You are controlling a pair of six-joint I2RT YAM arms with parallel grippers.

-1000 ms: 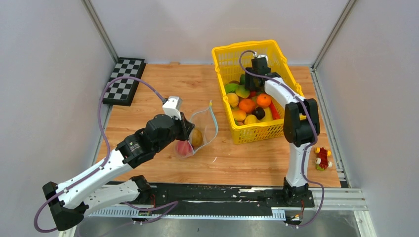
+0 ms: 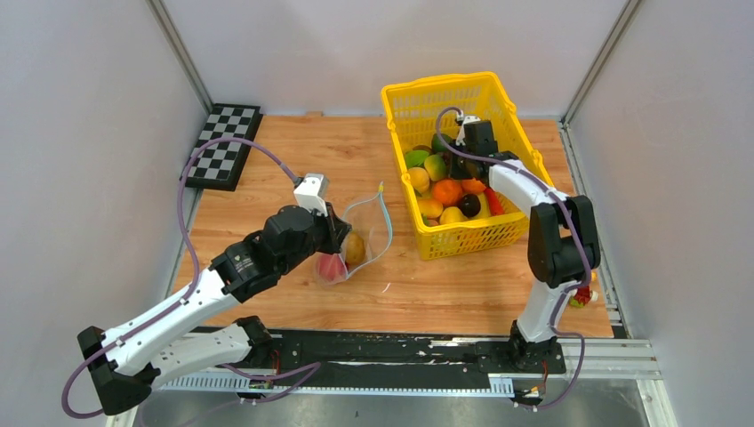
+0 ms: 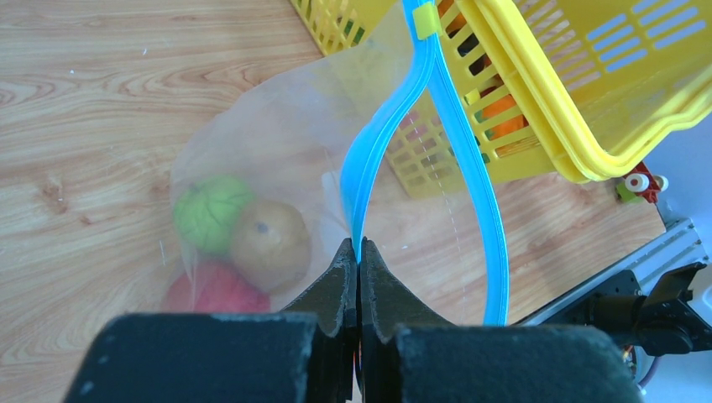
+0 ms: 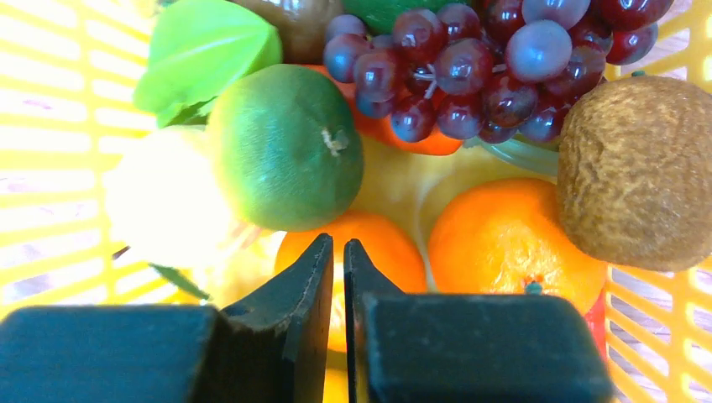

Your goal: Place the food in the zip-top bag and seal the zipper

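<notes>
The clear zip bag (image 2: pixel 373 222) lies open on the table, holding several items: a green one (image 3: pixel 212 214), a brown one (image 3: pixel 269 239) and a red one (image 3: pixel 217 288). My left gripper is shut on the bag's blue-zippered edge. My right gripper is over fruit inside the yellow basket (image 2: pixel 471 242), its fingers close together; whether anything is between them is unclear. Under and around it are a lime (image 4: pixel 285 147), oranges (image 4: pixel 495 243), grapes (image 4: pixel 512 101) and a brown fuzzy fruit (image 4: pixel 634 168).
A checkered board (image 2: pixel 222 151) sits at the back left. A small toy (image 3: pixel 638 185) lies at the table's right edge. The table between board and basket is clear.
My right arm has shifted in the basket, its wrist moving toward the front and right and its elbow outward. The left arm and bag look unchanged.
</notes>
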